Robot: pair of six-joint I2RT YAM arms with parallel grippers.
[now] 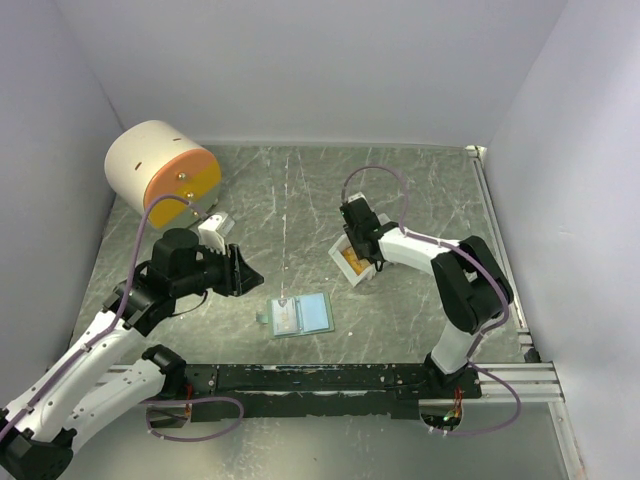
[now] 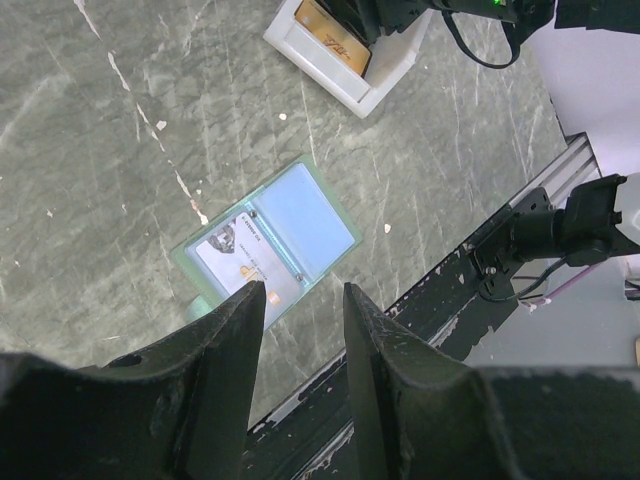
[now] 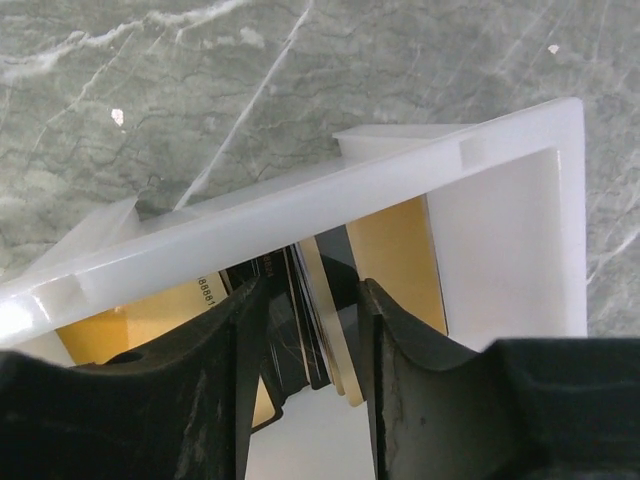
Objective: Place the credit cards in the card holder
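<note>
The card holder [image 1: 309,314] lies spread flat on the table, with a green edge and a light blue right half. In the left wrist view, a pale printed card [image 2: 240,255] lies on its left half. A white box [image 3: 300,212] holds several cards: a gold card [image 3: 405,250], another gold card [image 3: 160,318] and a standing stack of dark and cream cards [image 3: 318,320]. My right gripper is inside the box, partly open, its fingers on either side of this stack. My left gripper is open and empty, left of the holder.
A cream drum-shaped object with an orange and yellow face [image 1: 160,165] stands at the back left, with a small white item [image 1: 222,222] beside it. The grey table [image 1: 285,190] is bare between it and the box.
</note>
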